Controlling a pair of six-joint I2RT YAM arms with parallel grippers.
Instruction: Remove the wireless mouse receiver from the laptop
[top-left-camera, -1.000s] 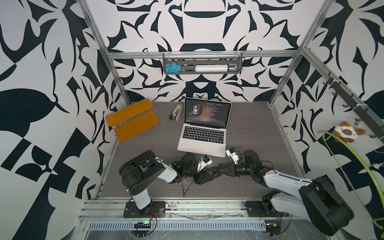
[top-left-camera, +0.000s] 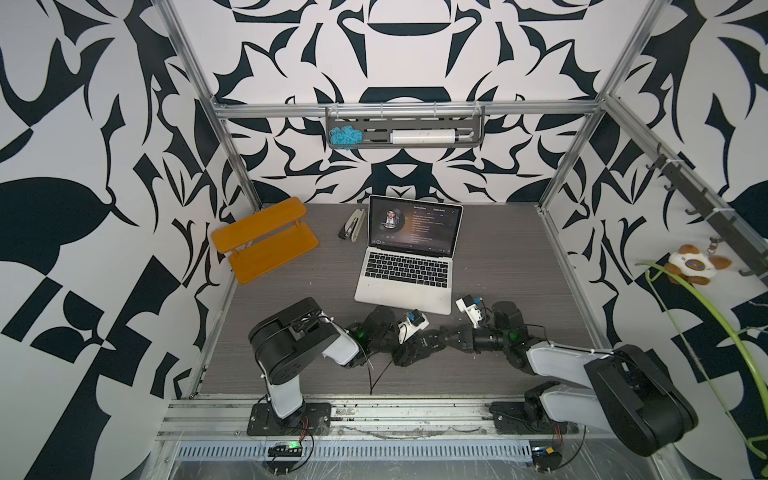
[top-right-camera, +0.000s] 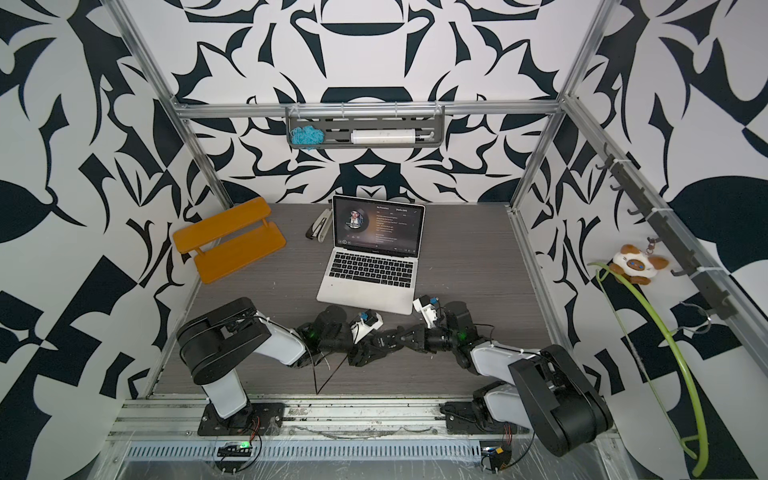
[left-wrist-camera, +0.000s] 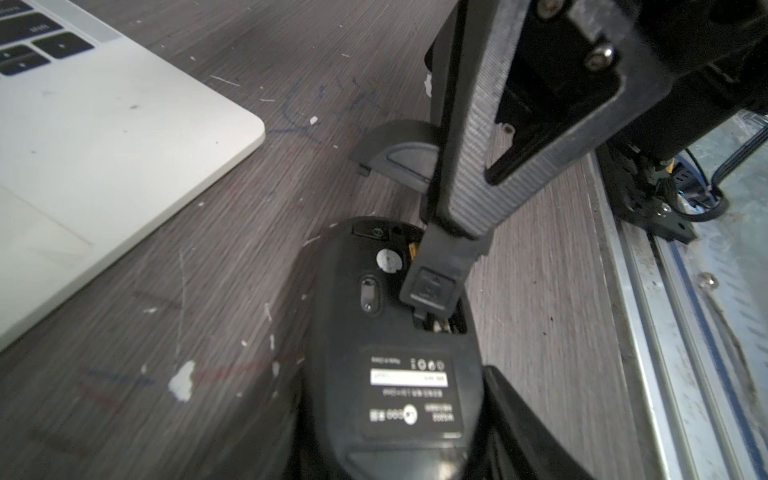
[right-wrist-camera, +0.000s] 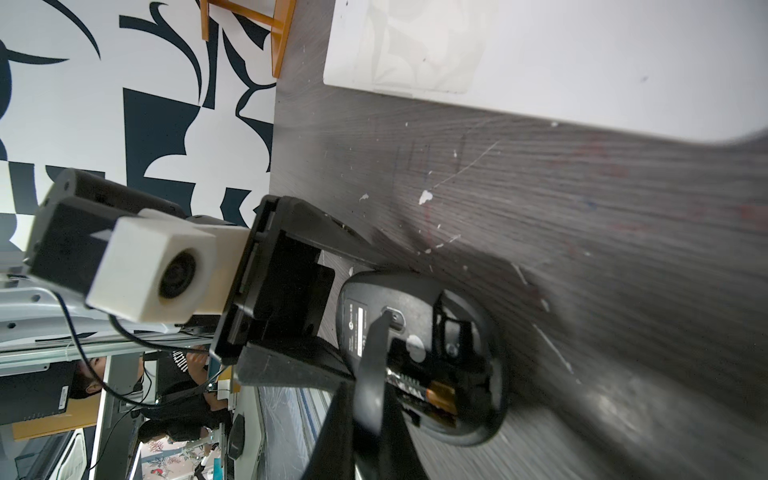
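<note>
The open silver laptop (top-left-camera: 406, 280) stands in the middle of the table; no receiver can be made out on its visible edges. In front of it, a black mouse (left-wrist-camera: 396, 336) is held underside up, its battery bay uncovered with a battery (right-wrist-camera: 438, 396) inside. My left gripper has one finger on each side of the mouse and is shut on it. Over the bay, my right gripper is shut on a black cover (left-wrist-camera: 432, 280), which shows on both sides of its fingers (left-wrist-camera: 488, 120). The right wrist view hides most of that cover.
A stapler (top-left-camera: 352, 225) lies left of the laptop, with an orange stand (top-left-camera: 276, 244) farther left. The table (top-left-camera: 512, 248) is clear right of the laptop. Both grippers are close together near the laptop's front edge.
My left arm has shifted slightly to the right, with the mouse. The right gripper has also moved slightly right, and its upper arm has changed pose a little. The laptop has not moved.
</note>
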